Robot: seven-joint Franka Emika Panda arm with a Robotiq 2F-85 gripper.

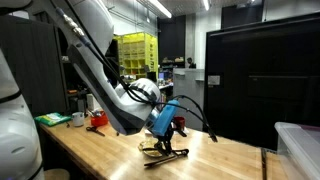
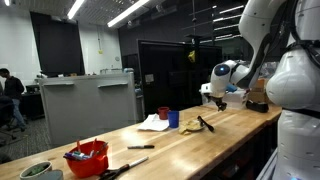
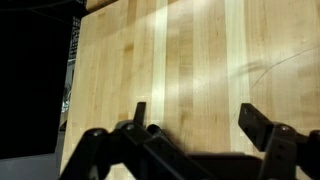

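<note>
My gripper is open over the wooden table, its two dark fingertips set well apart, with bare wood showing between them. In exterior view 1 the gripper (image 1: pixel 179 128) hangs over the tabletop, beyond a long black utensil (image 1: pixel 166 159) that lies on the wood. A yellowish round item (image 1: pixel 154 148) sits close to that utensil, partly hidden by the arm. Exterior view 2 also has the black utensil (image 2: pixel 206 125) and the yellow item (image 2: pixel 190 128) side by side. Something dark shows low between the fingers in the wrist view; I cannot tell what it is.
A blue cup (image 2: pixel 173 119), a red cup (image 2: pixel 163 113) and a white cloth (image 2: pixel 153 123) stand or lie farther along the table. Beyond them are a red bowl (image 2: pixel 96 166) and dark-handled tools (image 2: pixel 124 169). The table's right side (image 1: pixel 225 158) is largely clear.
</note>
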